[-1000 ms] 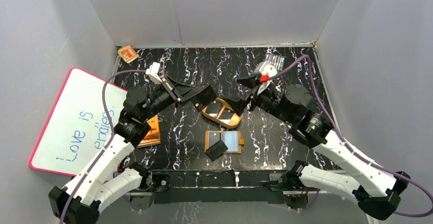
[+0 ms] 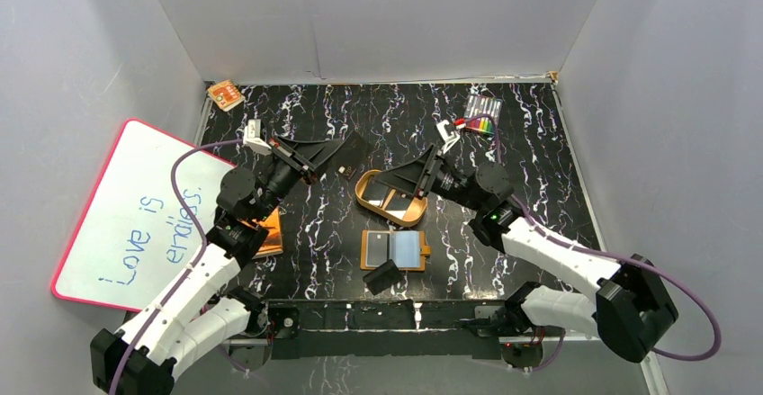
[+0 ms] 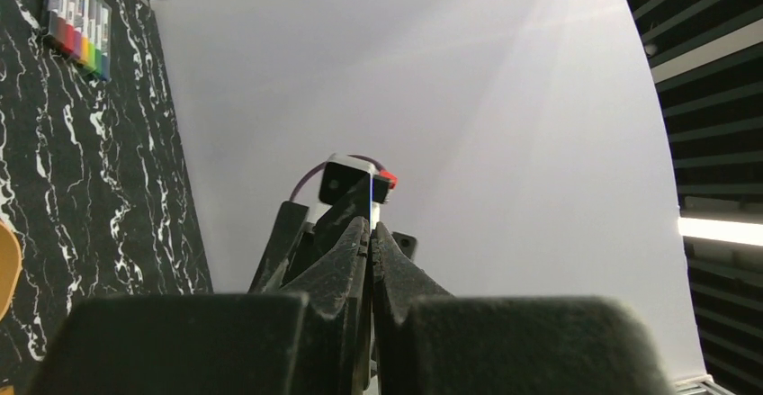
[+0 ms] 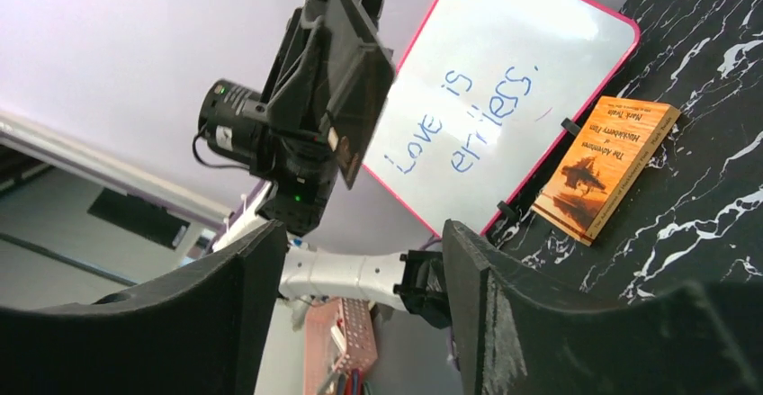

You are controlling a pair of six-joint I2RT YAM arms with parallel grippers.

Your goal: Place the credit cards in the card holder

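Observation:
In the top view my left gripper (image 2: 335, 150) is raised, shut on a dark thin card (image 2: 354, 148), which also shows upright in the right wrist view (image 4: 360, 80); in the left wrist view its fingers meet at the middle. My right gripper (image 2: 387, 179) hangs over the tan tray (image 2: 409, 218), part open; in its wrist view nothing shows between the fingers. The card holder (image 2: 405, 249) lies open near the front, with a dark card (image 2: 381, 278) on its lower edge.
An orange book (image 2: 268, 242) and whiteboard (image 2: 135, 197) are on the left. Markers (image 2: 483, 112) lie at the back right, a small orange item (image 2: 225, 94) at the back left. Marble table is clear around them.
My right gripper has turned and moved toward the left, over the tray. My left gripper has shifted slightly back and left with the dark card.

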